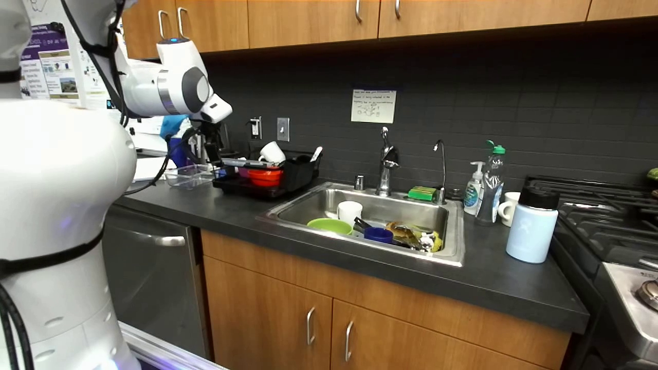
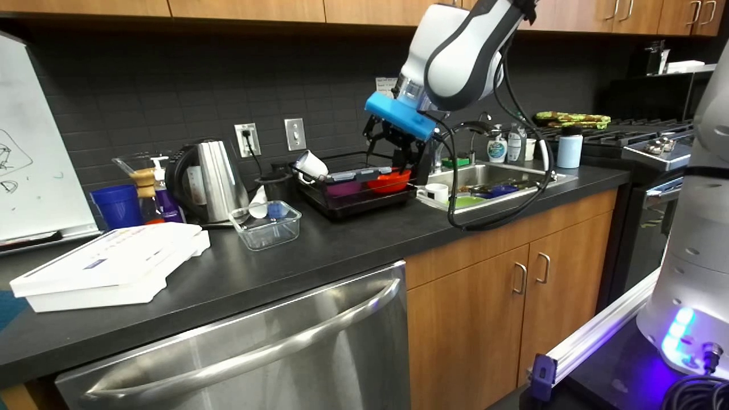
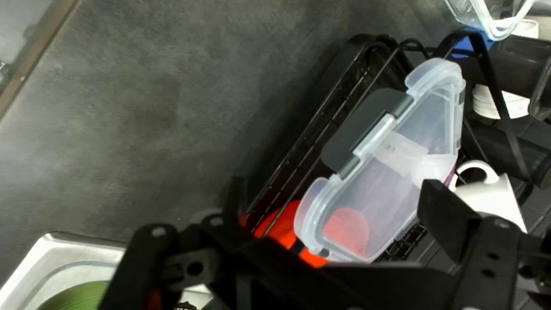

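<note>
In the wrist view my gripper stands open, its two dark fingers spread with a clear lid (image 3: 379, 191) with grey clips visible between and beyond them. The lid lies across the top of the black dish rack (image 2: 335, 208) and is not gripped. Under it sit a red bowl (image 2: 389, 182) and a purple bowl (image 2: 343, 189). A white mug (image 2: 311, 166) rests tilted at the rack's left end in the second exterior view. From outside, the gripper (image 2: 394, 147) hangs just above the rack; its fingertips are hard to make out there.
A clear glass container (image 2: 270, 229) stands on the counter left of the rack, near a kettle (image 2: 217, 181) and a white box (image 2: 116, 263). Right of the rack, the sink (image 1: 296, 213) holds several dishes. The counter in front of the rack is bare.
</note>
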